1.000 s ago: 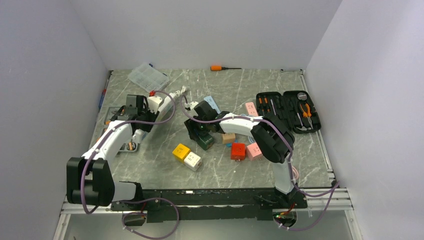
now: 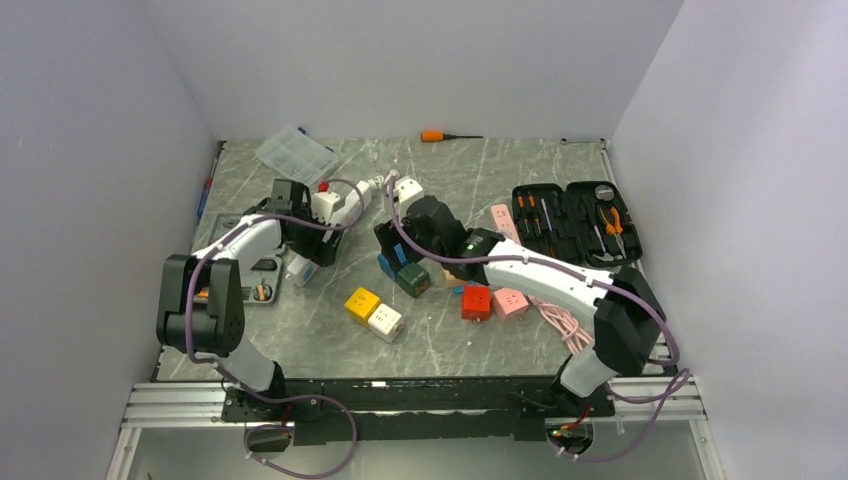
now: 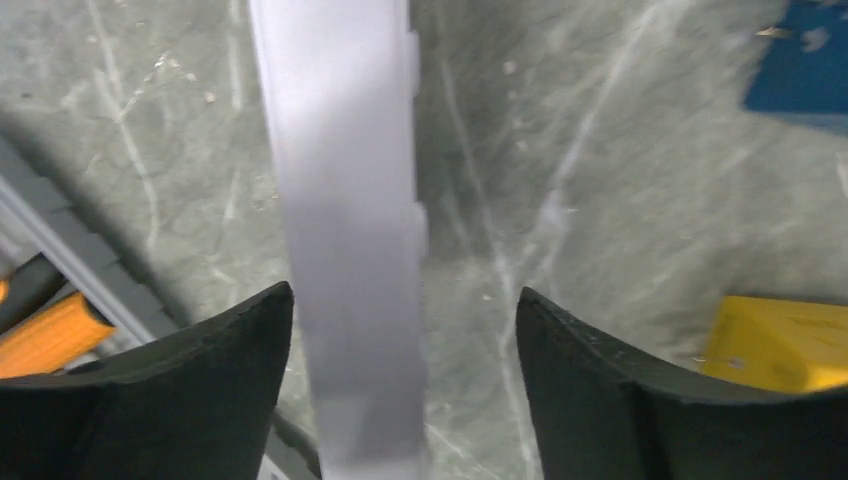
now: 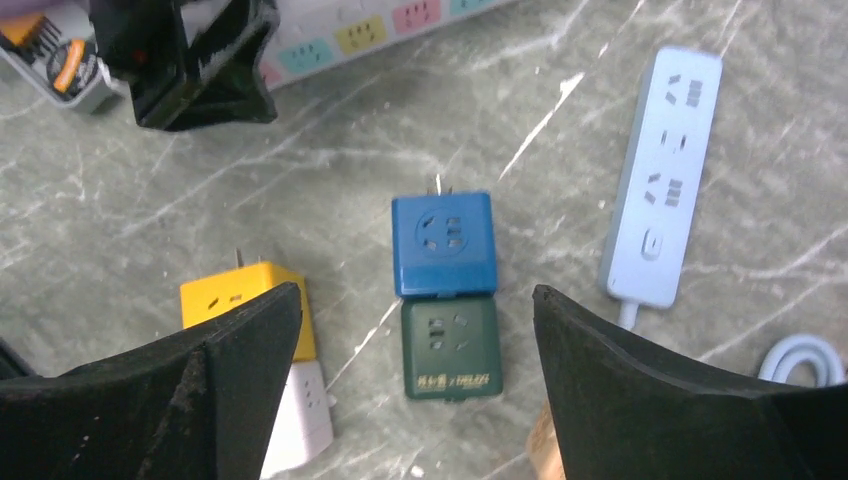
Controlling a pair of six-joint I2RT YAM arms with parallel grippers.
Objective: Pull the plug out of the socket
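Observation:
My left gripper stands open above a long white power strip [image 3: 345,150]. My right gripper is open, raised over a blue plug block [image 4: 443,240] and a dark green one [image 4: 450,355], which touch each other. A yellow block [image 4: 225,290] adjoins a white one [image 4: 300,420] nearer the front. In the top view both grippers partly hide what lies under them. A light blue socket strip [image 4: 660,170] lies to the right in the right wrist view.
Red [image 2: 476,304] and pink [image 2: 510,306] blocks lie right of centre. An open black tool case [image 2: 570,220] is at the right, a grey tool box [image 2: 255,295] at the left, a clear box [image 2: 296,158] behind. The front middle is mostly clear.
My right arm has risen and pulled back from the blue and green blocks. My left arm has shifted rightward along the white strip, which appears nudged slightly to the right.

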